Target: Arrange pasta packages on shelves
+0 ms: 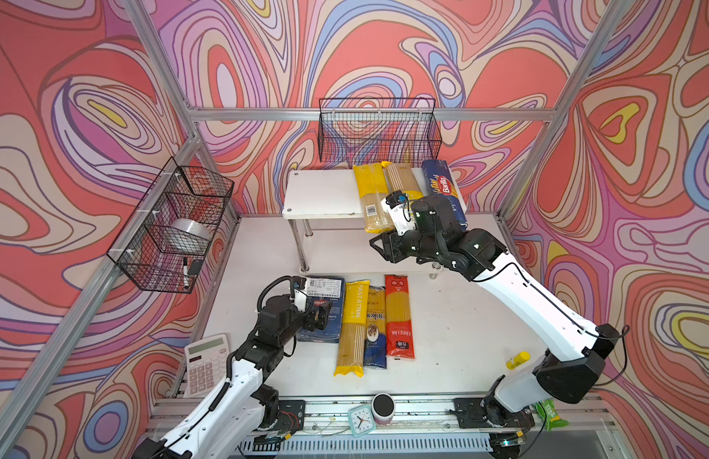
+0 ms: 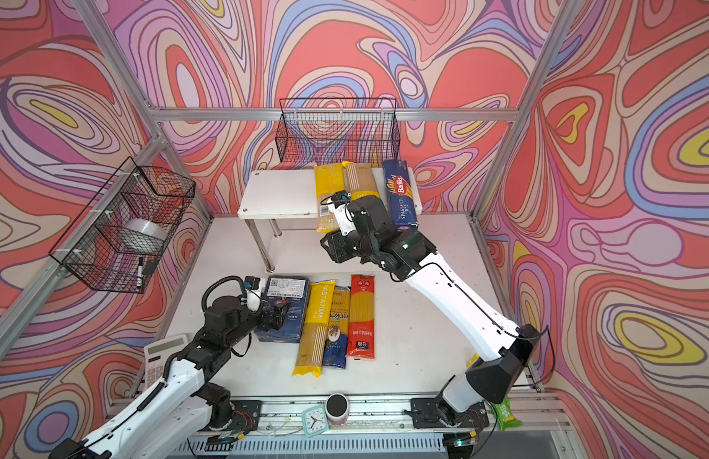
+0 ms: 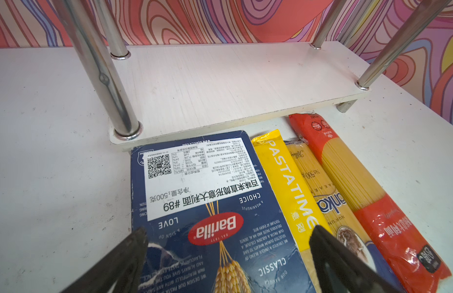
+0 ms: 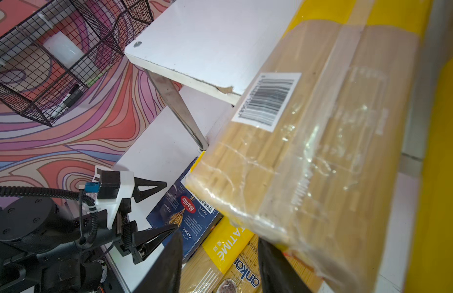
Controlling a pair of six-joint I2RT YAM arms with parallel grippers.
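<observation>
On the shelf top lie a yellow spaghetti bag [image 1: 370, 183], a tan-and-yellow bag [image 1: 399, 176] and a blue Barilla bag [image 1: 438, 176]. My right gripper is beside the front end of the yellow bag, fingers apart with nothing seen between them. On the table lie a Barilla box [image 3: 216, 195], Pastatime bag [image 3: 292, 190], blue-and-yellow bag [image 3: 351, 244] and red bag [image 3: 378, 224]. My left gripper stands open over the Barilla box.
The lower shelf board [image 3: 236, 78] is bare between steel posts. The upper shelf's left half [image 1: 320, 191] is clear. Wire baskets [image 1: 171, 229] hang left and at the back. A calculator [image 1: 206, 365] lies front left.
</observation>
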